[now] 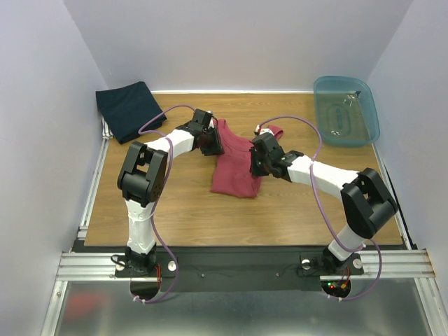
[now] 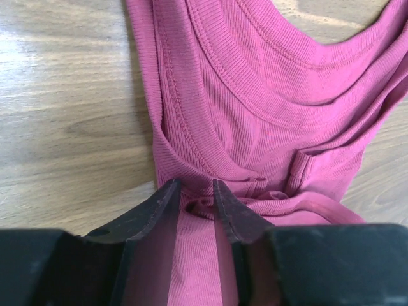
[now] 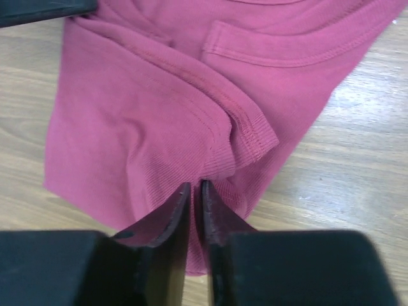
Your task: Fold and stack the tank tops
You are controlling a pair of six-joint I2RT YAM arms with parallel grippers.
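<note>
A magenta tank top point(image 1: 234, 178) lies in the middle of the table, its lower body a compact panel, its straps reaching up and to the right. My left gripper point(image 1: 214, 145) is over its upper left side; in the left wrist view its open fingertips point(image 2: 166, 201) rest at folded layers near the neckline. My right gripper point(image 1: 255, 168) is at the panel's right edge. In the right wrist view its fingertips point(image 3: 182, 210) stand close together at a folded hem and ribbed band; whether cloth is between them is unclear.
A folded dark navy cloth point(image 1: 128, 108) lies at the back left. An empty teal bin point(image 1: 374, 112) stands at the back right. The front and left of the wooden table point(image 1: 147, 217) are otherwise clear.
</note>
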